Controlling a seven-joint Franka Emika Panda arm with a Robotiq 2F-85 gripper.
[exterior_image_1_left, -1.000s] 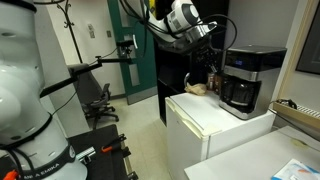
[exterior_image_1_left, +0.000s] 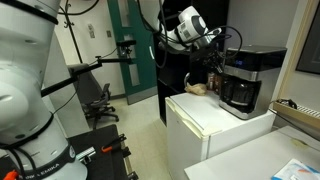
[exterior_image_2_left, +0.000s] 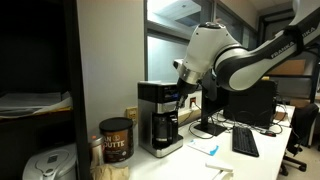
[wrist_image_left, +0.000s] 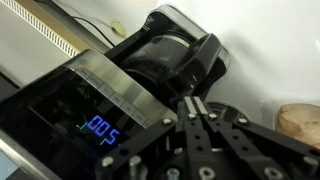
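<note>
A black-and-silver coffee maker (exterior_image_1_left: 252, 78) stands on the white counter. Its display (wrist_image_left: 98, 127) glows blue in the wrist view, tilted by the camera's angle. The glass carafe (exterior_image_2_left: 163, 128) sits inside the machine, and its black handle (wrist_image_left: 200, 66) juts out beyond my fingertips. My gripper is shut, with nothing visible between its fingers. It hangs in front of the machine, close to the carafe handle; whether it touches anything is unclear.
A dark coffee can (exterior_image_2_left: 117, 140) stands beside the machine. A light brown bag-like item (wrist_image_left: 299, 122) rests on the counter (exterior_image_1_left: 222, 125), whose front part is clear. In exterior view 2, a keyboard (exterior_image_2_left: 244, 140) and monitors appear behind the arm.
The arm has shifted slightly to the right and lower in exterior view 1, towards the coffee maker. The machine and the items on the counter have not visibly moved.
</note>
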